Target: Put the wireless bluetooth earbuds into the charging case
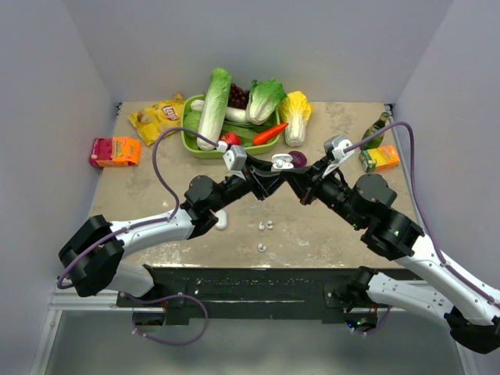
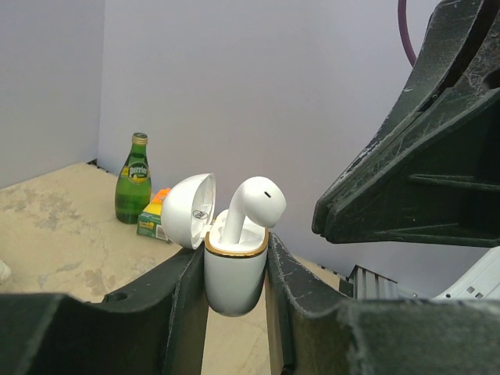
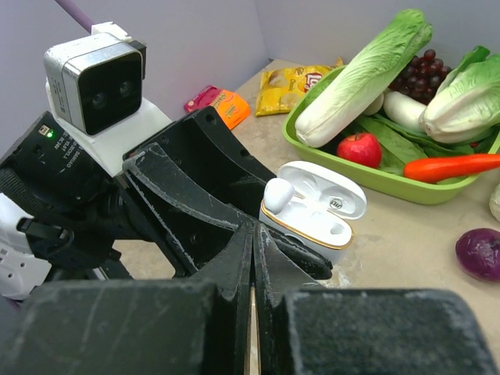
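My left gripper [image 1: 273, 176] is shut on the white charging case [image 2: 235, 283], held up above the table with its lid [image 2: 190, 211] open. A white earbud [image 2: 258, 205] stands with its stem down in one slot, its head above the gold rim. In the right wrist view the case [image 3: 308, 223] shows this earbud [image 3: 277, 194] at the left and an empty slot at the right. My right gripper is shut, nothing between its fingers, close to the case; the earbud is outside them. Whether they touch the case I cannot tell.
On the table below lie three small white earbuds [image 1: 262, 226] and a white rounded object [image 1: 221, 219]. Behind stand a green basket [image 3: 375, 175] of vegetables and a purple onion [image 3: 480, 253]. A green bottle [image 2: 133, 180] is at the right back.
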